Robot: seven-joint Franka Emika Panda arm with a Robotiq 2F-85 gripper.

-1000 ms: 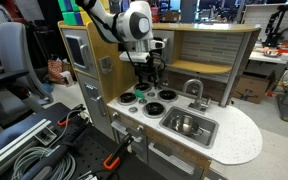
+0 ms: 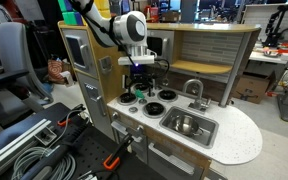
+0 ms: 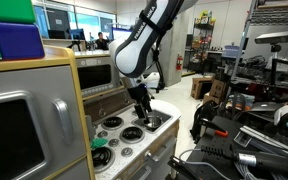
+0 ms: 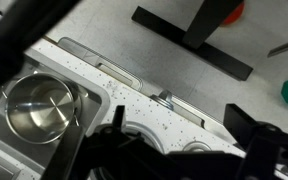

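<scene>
My gripper (image 2: 144, 82) hangs above the toy stove's burners, pointing down; exterior view 2 has the gripper (image 3: 144, 106) over the same stovetop. Its dark fingers (image 4: 117, 122) stand apart along the bottom of the wrist view, with nothing seen between them. In the sink (image 2: 206, 137) to the right sits a shiny metal pot (image 2: 185, 125), and the wrist view has that pot (image 4: 40, 108) at its left. A small green item (image 3: 100, 158) rests at the left-hand burner.
Several black burners (image 2: 154, 108) cover the white speckled counter (image 2: 236, 138). The faucet (image 2: 196, 90) rises behind the sink, and a wooden shelf (image 2: 199, 66) overhangs the back. Bare counter lies right of the sink. An orange-handled clamp (image 2: 112, 161) and cables occupy the front.
In exterior view 1 the arm's head and gripper have shifted slightly left and down. The pot and the stovetop look unmoved.
</scene>
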